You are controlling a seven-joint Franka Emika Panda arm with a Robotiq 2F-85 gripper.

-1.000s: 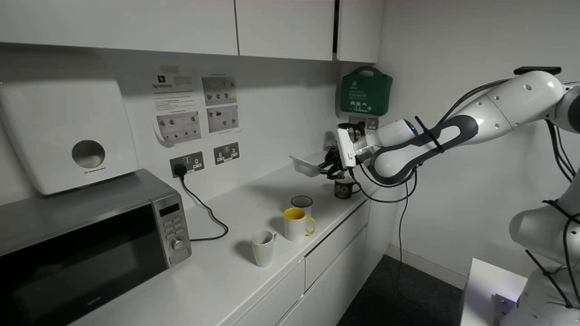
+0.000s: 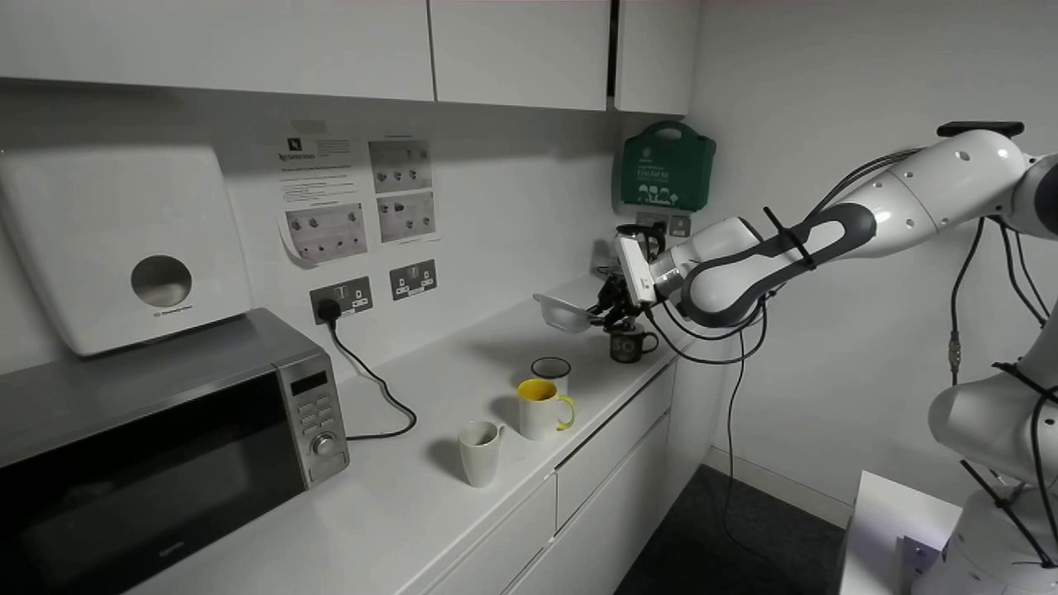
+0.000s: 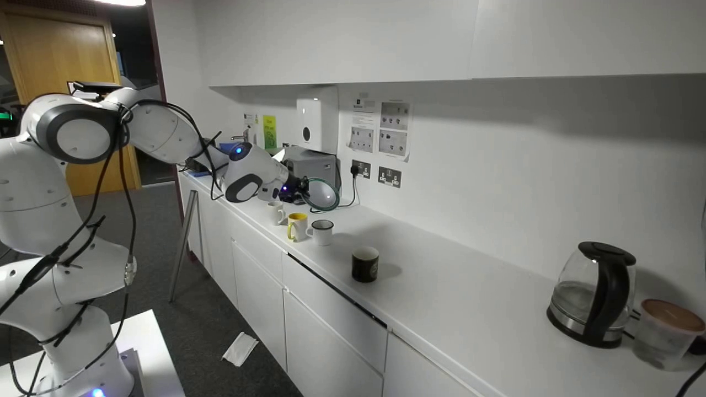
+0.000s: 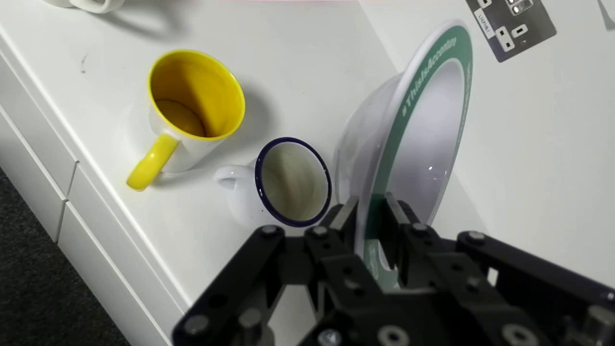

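My gripper is shut on the rim of a white bowl (image 4: 369, 135) with a green band. In the wrist view the bowl is tipped steeply on its side, its hollow facing the wall. It hangs above the counter (image 2: 397, 516), well clear of the surface as seen in exterior view 2, where the bowl (image 3: 322, 194) shows beyond the gripper (image 3: 303, 189). Below it in the wrist view stands a white mug with a dark blue rim (image 4: 294, 181). Beside that is a white mug with yellow inside and handle (image 4: 196, 98).
A plain white mug (image 2: 480, 453) and a black mug (image 3: 365, 264) also stand along the counter's front side. The microwave (image 2: 169, 416) is at one end, the kettle (image 3: 590, 294) at the other. Bare counter lies between the black mug and the kettle.
In exterior view 1 the bowl has turned a little and shifted slightly right and down, showing more of its face. The gripper has rotated with it; the mugs have not moved.
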